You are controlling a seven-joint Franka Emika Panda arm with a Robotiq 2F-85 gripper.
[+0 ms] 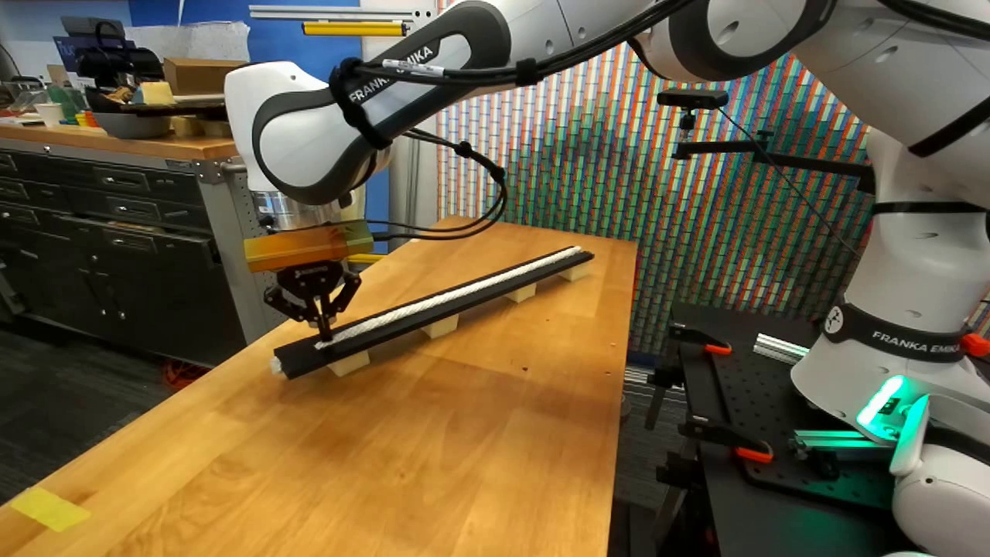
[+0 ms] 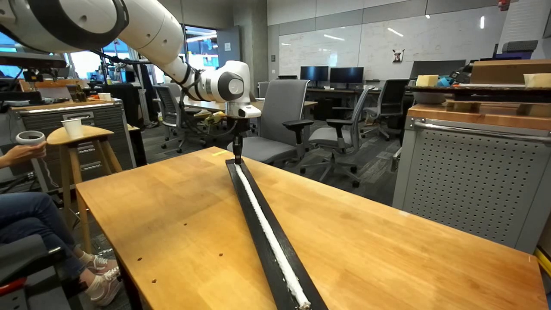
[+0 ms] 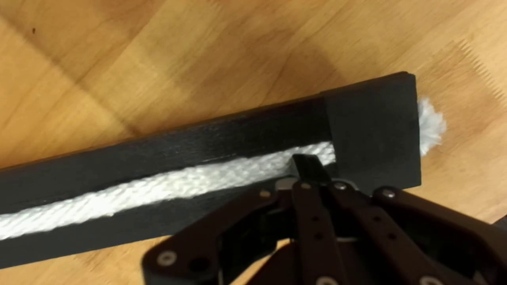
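Observation:
A white braided rope [image 1: 418, 312] lies along the middle of a long black channel [image 1: 390, 347], which slants across the wooden table. In the wrist view, a black cover [image 3: 375, 128] spans the channel's near end, and the rope's frayed tip [image 3: 431, 126] pokes out past it. My gripper [image 1: 322, 336] points straight down at that end, its fingers shut together. Close beside the cover, the fingertips [image 3: 309, 167] stand over the rope [image 3: 190, 183] and appear to touch it. Nothing shows between them; the undersides of the fingertips are hidden.
Pale blocks [image 1: 441, 326] prop the channel above the table [image 1: 464, 445]. Wide stretches of tabletop are bare on both sides. Yellow tape [image 1: 50, 507] marks a near corner. A person's legs [image 2: 44, 232] are beside the table in the second exterior view.

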